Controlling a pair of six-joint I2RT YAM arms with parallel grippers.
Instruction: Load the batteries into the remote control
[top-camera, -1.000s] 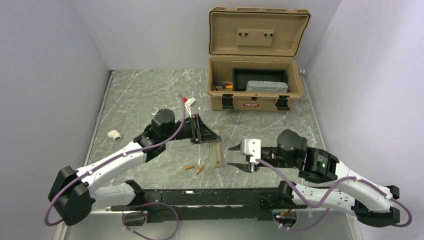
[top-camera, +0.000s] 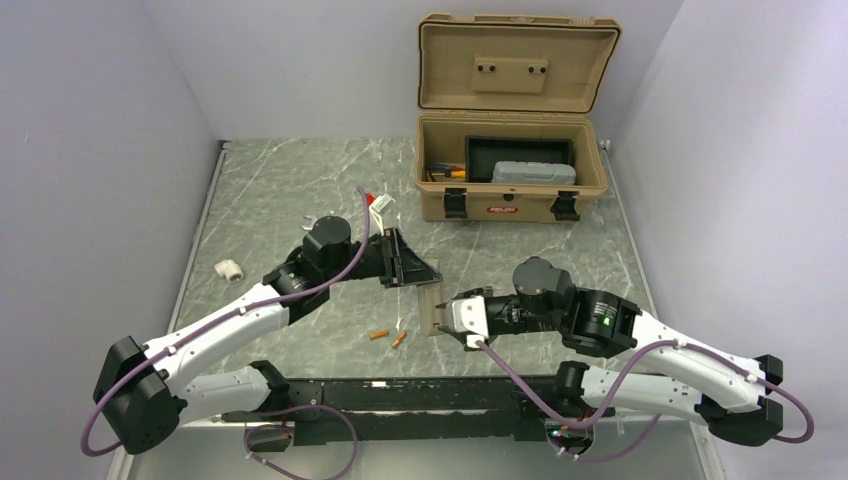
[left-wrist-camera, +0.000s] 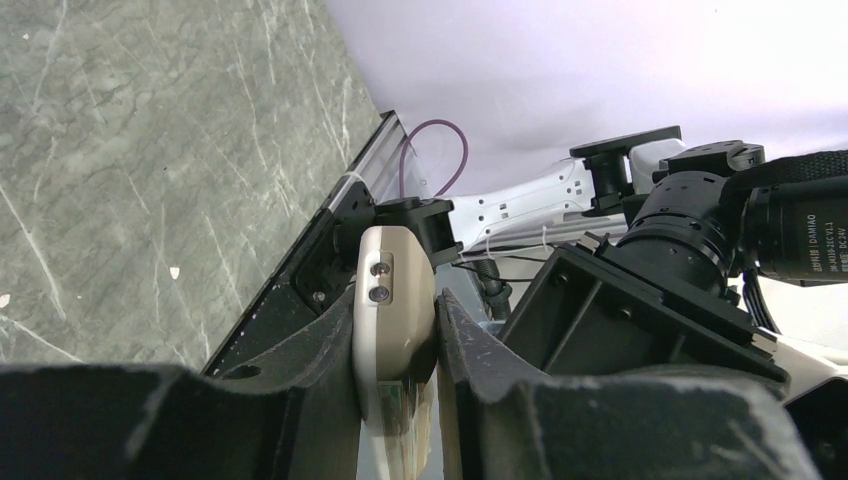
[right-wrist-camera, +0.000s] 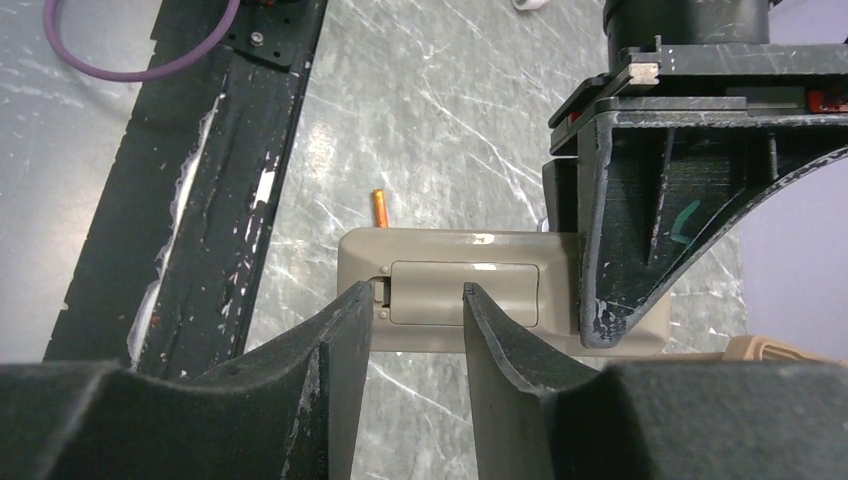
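Note:
The remote control (top-camera: 430, 310) is held upright-lengthwise above the table by my left gripper, which is shut on its end; its back with the battery cover (right-wrist-camera: 460, 300) faces my right wrist view. My right gripper is at that back, part open, one fingertip by the cover's latch end, the other on or just in front of the cover; contact is unclear. Two orange batteries (top-camera: 379, 334) lie on the table below and left of the remote, one also seen in the right wrist view (right-wrist-camera: 380, 207).
An open tan case (top-camera: 512, 205) with a tray and boxes stands at the back right. A white fitting (top-camera: 228, 270) lies at the left, and small items (top-camera: 382, 203) sit behind my left arm. The black front table edge is close below both grippers.
My right gripper has moved leftward up to the remote, and its fingers appear closer together. The left arm and remote stay nearly still.

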